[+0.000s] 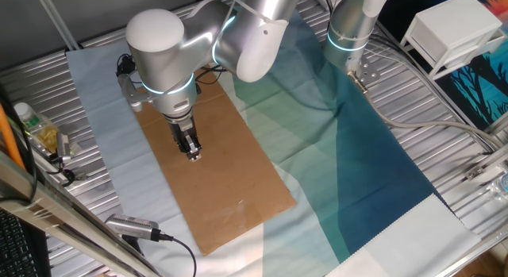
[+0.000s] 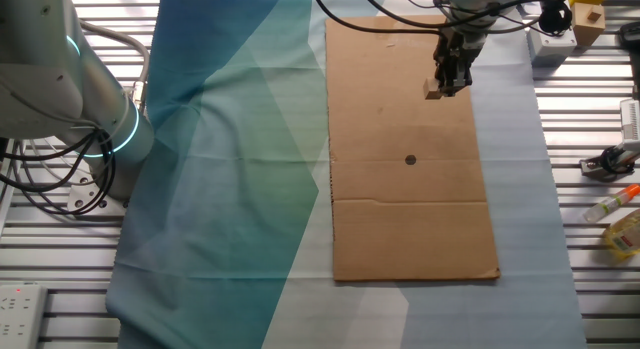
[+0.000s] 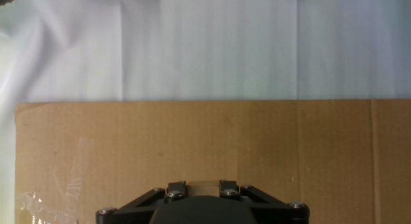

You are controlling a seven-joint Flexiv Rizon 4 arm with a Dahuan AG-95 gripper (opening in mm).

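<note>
My gripper (image 1: 192, 154) is shut on a small wooden block (image 2: 432, 89), a pale tan cube gripped at the fingertips. In the wrist view the block (image 3: 203, 188) shows as a tan strip between the two black fingers. Below them lies a flat brown cardboard sheet (image 2: 400, 239); the height of the block over it is hard to tell. A dark round spot (image 2: 410, 160) marks the cardboard in exterior view 2, apart from the block. The wrist view does not show that spot.
Most of the cardboard is bare, on a blue, green and white cloth (image 1: 373, 182). Along one side sit a grey device (image 1: 133, 226) with a cable and some bottles (image 2: 625, 234). Black cables (image 2: 390, 29) hang around the arm. Another wooden block (image 2: 594, 14) lies at the far corner.
</note>
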